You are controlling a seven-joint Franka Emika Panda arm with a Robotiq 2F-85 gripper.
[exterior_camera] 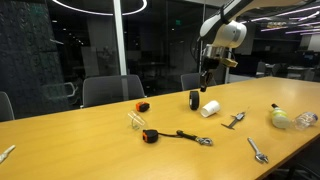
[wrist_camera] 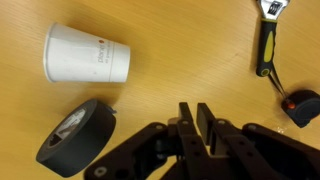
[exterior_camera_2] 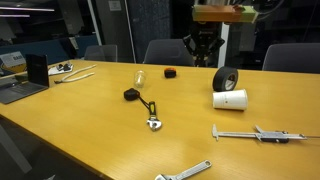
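Note:
My gripper hangs above the table, clear of the objects. Its fingers stand close together with a narrow gap, and nothing shows between them. A white paper cup [wrist_camera: 87, 55] lies on its side in the wrist view, upper left of the fingers. Below the cup there is a black roll of tape [wrist_camera: 77, 138], apart from it. From the second exterior view, the gripper [exterior_camera_2: 203, 60] appears up and to the left of the tape roll [exterior_camera_2: 226, 79], which stands on edge behind the cup [exterior_camera_2: 231, 99].
A caliper [exterior_camera_2: 262, 134] and a wrench [exterior_camera: 258, 151] lie nearer the front. Another adjustable wrench [wrist_camera: 267, 45] and a tape measure [wrist_camera: 301, 106] lie to one side. A green bottle [exterior_camera: 279, 117] and clear jar [exterior_camera: 305, 120] occupy the right edge. The table's left is mostly free.

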